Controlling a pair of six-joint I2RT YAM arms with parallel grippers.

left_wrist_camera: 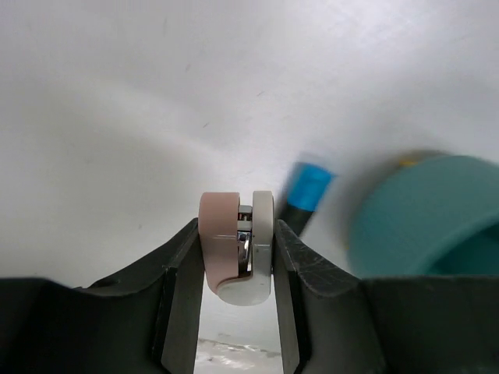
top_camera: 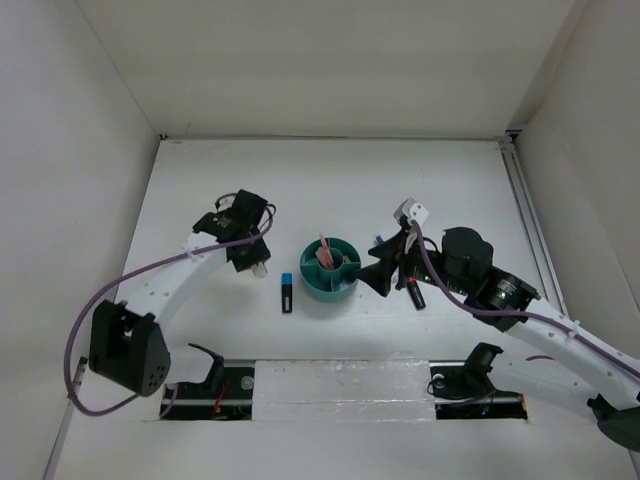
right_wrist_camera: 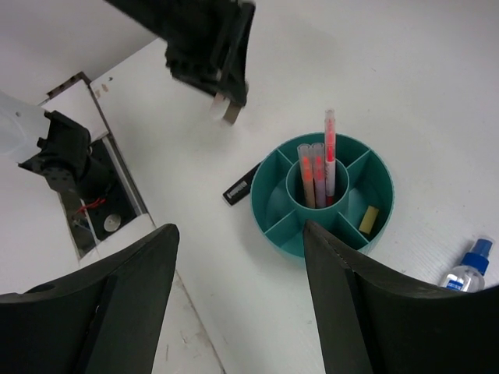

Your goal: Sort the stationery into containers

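My left gripper point(top_camera: 254, 258) is shut on a small pink-and-white stapler-like item point(left_wrist_camera: 236, 247), held above the table at left. A teal divided organizer point(right_wrist_camera: 281, 226) holds pink-tipped pens point(right_wrist_camera: 318, 175) in its centre cup and a yellow block point(right_wrist_camera: 369, 220) in a compartment. A black marker with a blue cap point(top_camera: 286, 292) lies left of the organizer. My right gripper point(top_camera: 377, 270) stands open, right of the organizer, with nothing seen between its fingers. A clear blue-capped bottle point(right_wrist_camera: 467, 269) shows in the right wrist view, and a dark pen point(top_camera: 416, 295) lies below the right arm.
White walls enclose the table point(top_camera: 330, 180) on the back and sides. The back of the table is clear. Dark rail openings point(top_camera: 205, 400) run along the front edge, either side of a plastic-covered strip.
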